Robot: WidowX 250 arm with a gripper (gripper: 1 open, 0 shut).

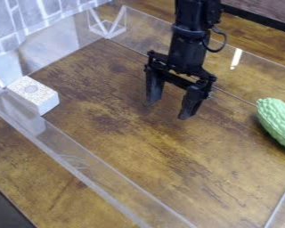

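The black gripper (173,98) hangs over the middle of the wooden floor of a clear-walled bin, its two fingers spread apart with nothing visible between them. A white patterned block (33,94) lies at the left side of the bin. A bumpy pale green object (276,123), shaped like a long vegetable, lies at the right edge, partly out of frame. The gripper is apart from both.
Clear plastic walls (79,169) border the work area. The wooden floor (169,169) between the block and the green object is bare. A pale curtain hangs at the top left.
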